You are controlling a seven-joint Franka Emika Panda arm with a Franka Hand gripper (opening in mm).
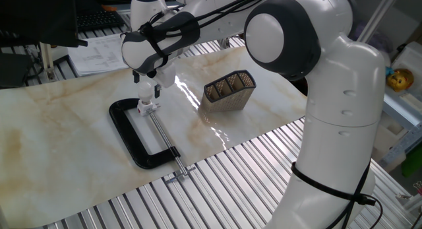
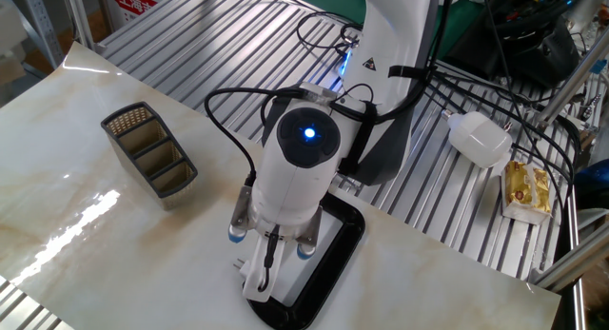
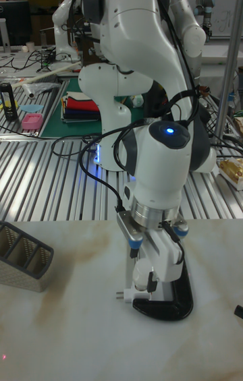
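A black C-clamp with a silver screw rod lies on the marbled sheet. At its far end in exterior view 1, my gripper points down close to the clamp. A small white plug-like piece with metal prongs sits right below and beside my fingers in exterior view 3, against the clamp's end. From above, the hand covers part of the black frame. The fingers' gap is hidden, so whether they touch or grip the white piece cannot be told.
A beige mesh organizer with open compartments stands on the sheet, apart from the clamp. A white plug-like adapter and a gold-topped box rest on the slatted metal table. Bare sheet surrounds the clamp's outer side.
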